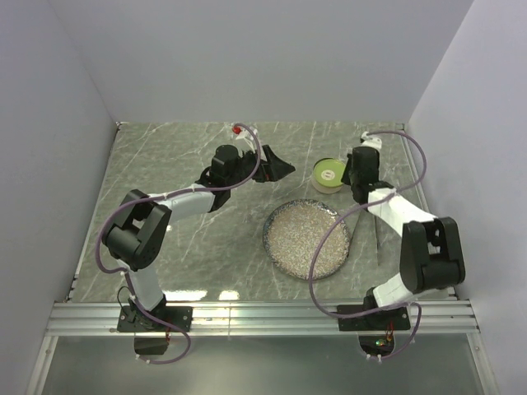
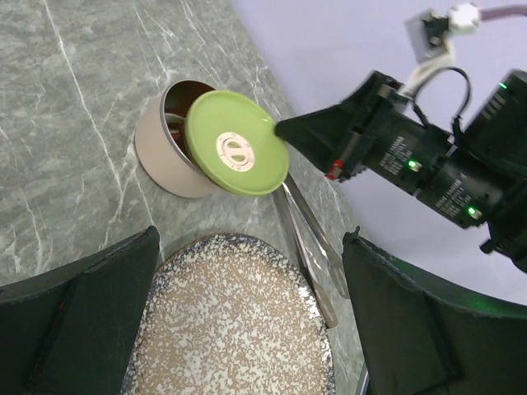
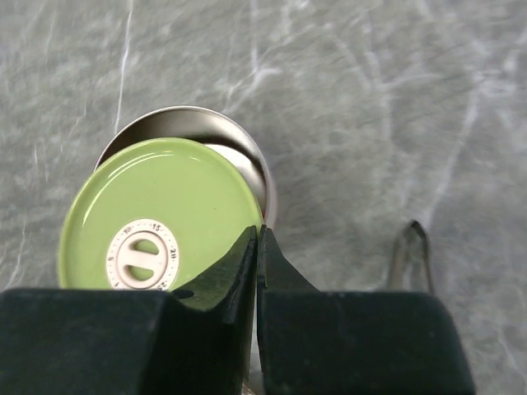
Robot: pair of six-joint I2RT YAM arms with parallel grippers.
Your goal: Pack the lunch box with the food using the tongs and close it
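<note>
A round lunch box (image 2: pixel 165 152) with cream sides and a steel rim stands near the back right of the table. Its green lid (image 2: pixel 239 132) sits askew on top, leaving part of the inside showing. My right gripper is shut, its fingertips at the lid's right edge with nothing seen between them. My left gripper (image 1: pixel 273 164) hangs open to the left of the lunch box, and the left wrist view looks between its wide-apart fingers.
A speckled round plate (image 1: pixel 305 239) lies in front of the lunch box. Steel tongs (image 2: pixel 313 230) lie to its right, near the wall. The table's left half (image 1: pixel 148 156) is clear.
</note>
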